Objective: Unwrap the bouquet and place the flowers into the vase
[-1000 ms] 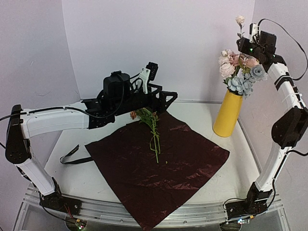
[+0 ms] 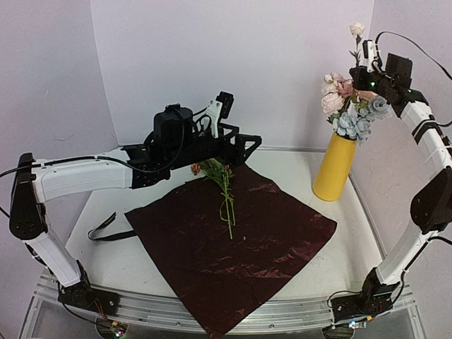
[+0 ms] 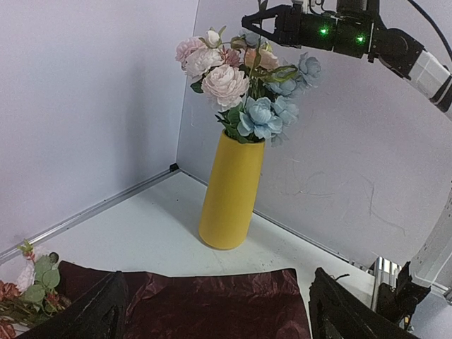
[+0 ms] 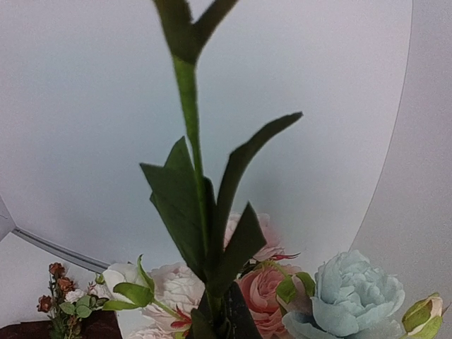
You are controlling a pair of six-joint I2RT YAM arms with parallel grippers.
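Note:
The tall yellow vase (image 2: pixel 334 168) stands at the right back, filled with pink, white and blue flowers (image 3: pixel 226 86). Above these blooms, my right gripper (image 2: pixel 356 76) is shut on the stem of a pale rose (image 2: pixel 357 30), which is held upright. Its leafy stem (image 4: pixel 189 106) rises through the right wrist view; its lower end is hidden among the bouquet. Over the cloth's back edge, my left gripper (image 2: pixel 256 143) hangs open and empty, its fingers (image 3: pixel 99 307) wide apart. More flowers (image 2: pixel 220 185) with green stems lie on the cloth below it.
A dark red cloth (image 2: pixel 240 265) covers the middle of the white table (image 2: pixel 289 161). A black strap (image 2: pixel 111 234) lies at its left. Walls close in the back and both sides, the right one near the vase.
My right gripper has come down a little toward the bouquet and shifted slightly right, with the pale rose. The left arm and the flowers on the cloth stay in place.

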